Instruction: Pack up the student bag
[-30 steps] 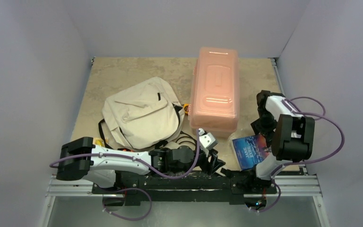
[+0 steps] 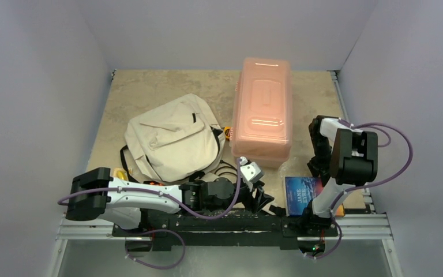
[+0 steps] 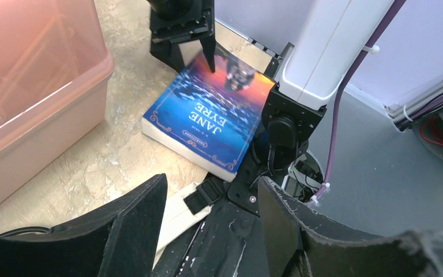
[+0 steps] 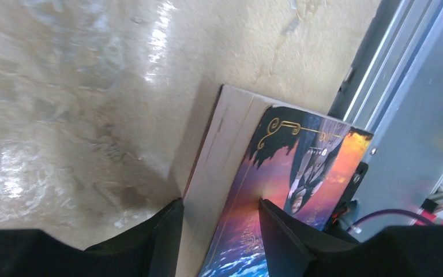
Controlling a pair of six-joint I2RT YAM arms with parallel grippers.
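Observation:
The white bag [image 2: 173, 138] lies flat on the left half of the table. A thick book titled Jane Eyre [image 3: 207, 118] rests cover up near the front edge, right of centre. My right gripper is above the book's far end; its fingers stand part open, one finger past the open page edge and the other over the cover. I cannot tell whether the fingers touch it. My left gripper hangs near the front middle, its fingers apart with nothing between them.
A closed pink plastic box [image 2: 262, 107] stands right of the bag, just behind the book. A yellow tape measure [image 2: 227, 132] sits between bag and box. Bare table [image 2: 176, 79] shows along the back.
The book has turned and now lies squarer to the front edge. My right gripper has shifted slightly left and forward. The left arm has barely moved.

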